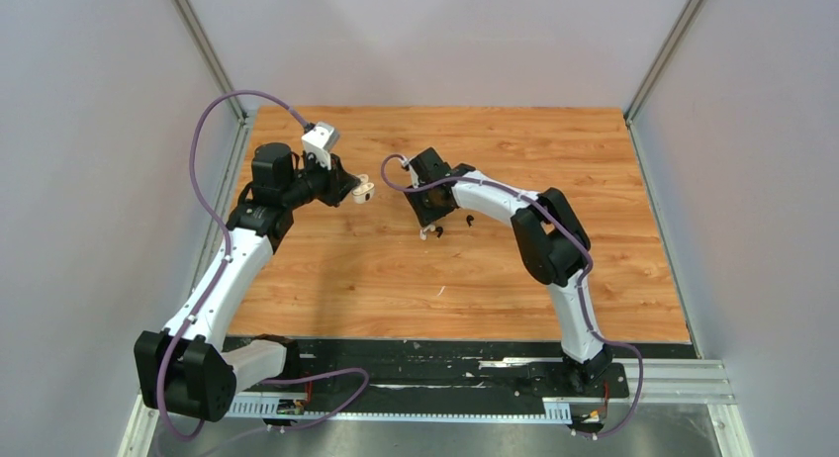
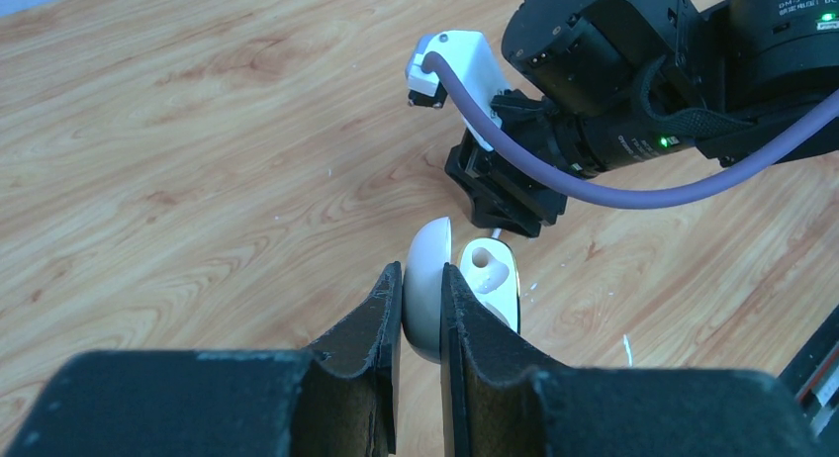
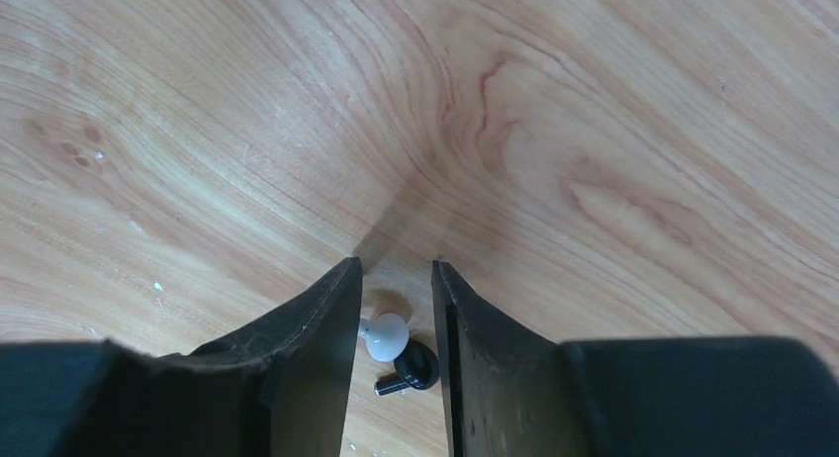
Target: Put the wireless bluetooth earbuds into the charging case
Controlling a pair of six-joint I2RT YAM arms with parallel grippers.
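Note:
The white charging case (image 1: 362,191), lid open and sockets visible, is held above the table by my left gripper (image 1: 352,185); in the left wrist view its lid (image 2: 426,279) is between the fingers. My right gripper is low over the table with its fingers apart. A white earbud (image 3: 385,336) lies just below its fingertips, beside a black piece (image 3: 416,366); I see nothing gripped there. In the top view small white (image 1: 423,233) and black (image 1: 439,230) pieces lie by that gripper.
Another small dark piece (image 1: 470,221) lies right of the right gripper on the wooden table (image 1: 346,279). The front and back of the table are mostly clear; walls stand at the sides and back.

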